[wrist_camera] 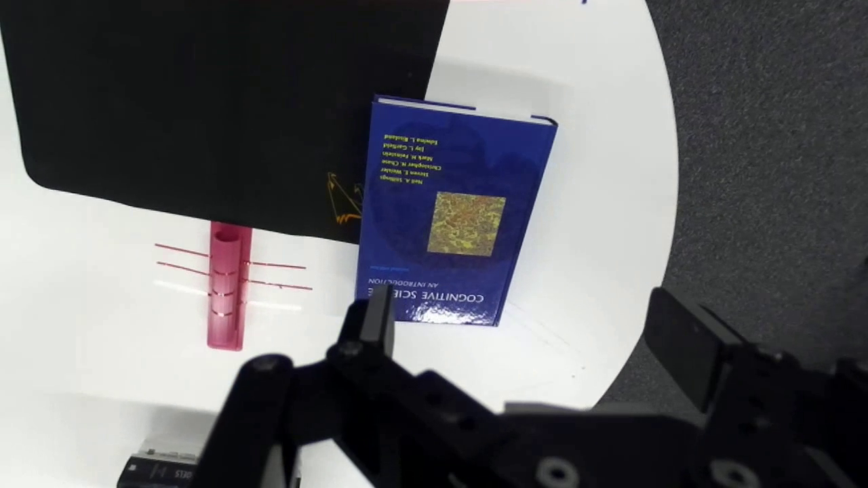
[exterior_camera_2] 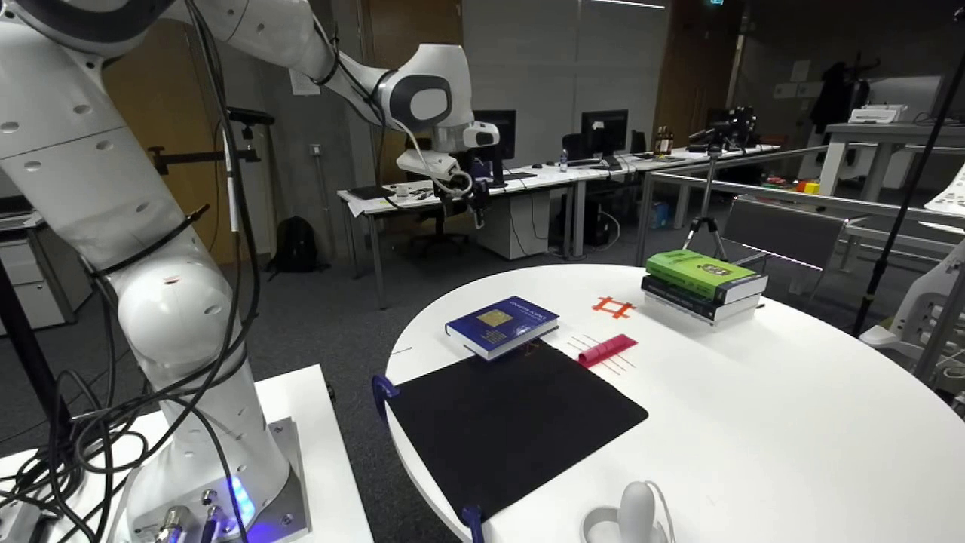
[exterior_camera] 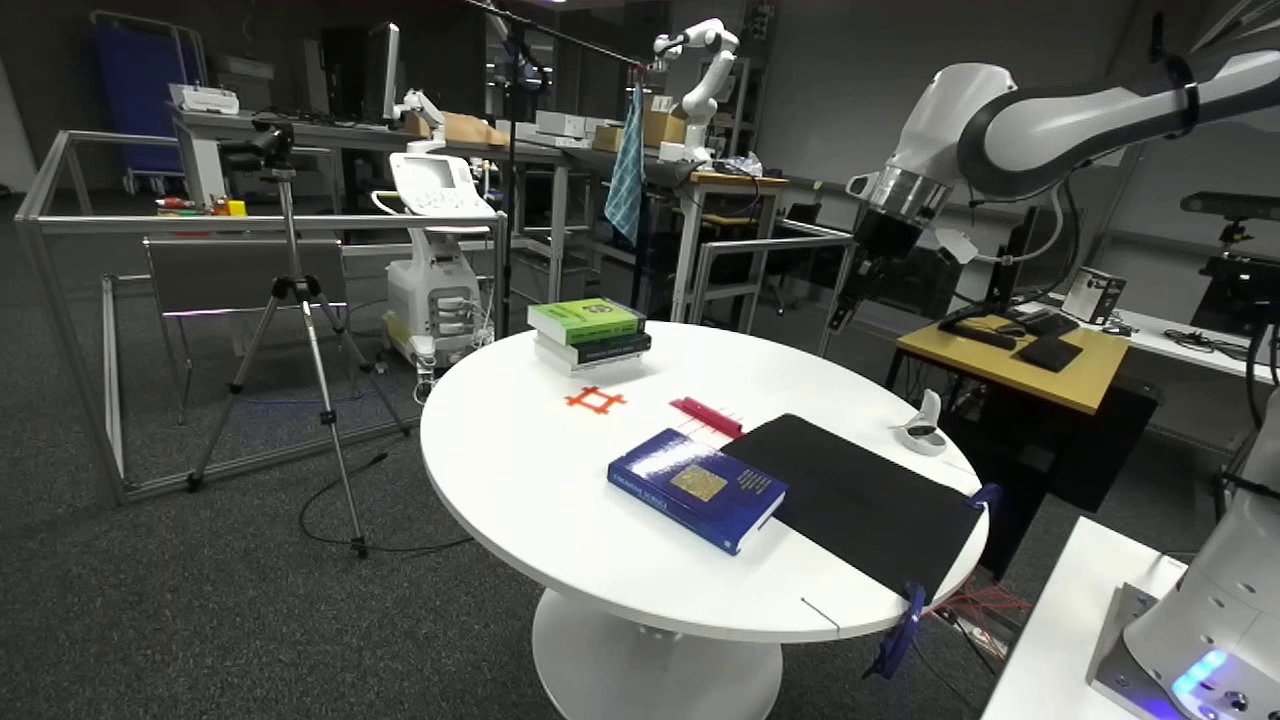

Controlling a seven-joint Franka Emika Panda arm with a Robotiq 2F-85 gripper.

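Observation:
My gripper is open, its two fingers [wrist_camera: 376, 321] wide apart with nothing held between them. In exterior view 1 the gripper [exterior_camera: 842, 314] hangs high over the table, well clear of everything on it. A blue hardcover book [exterior_camera: 698, 486], titled Cognitive Science, lies flat, partly over the edge of a black mat [exterior_camera_2: 534, 425]. Seen from the wrist, the blue book [wrist_camera: 456, 219] is beyond the fingers and upside down to me. A stack of books [exterior_camera_2: 706, 285] with a green one on top stands on the far side of the table.
A pink holder [exterior_camera: 707, 416] lies beside the mat, and an orange square outline [exterior_camera: 595, 400] marks the white table [exterior_camera: 528, 480]. A white controller [exterior_camera: 923, 426] with a ring rests near the edge. Blue clamps [exterior_camera: 897, 630] grip the mat's edge.

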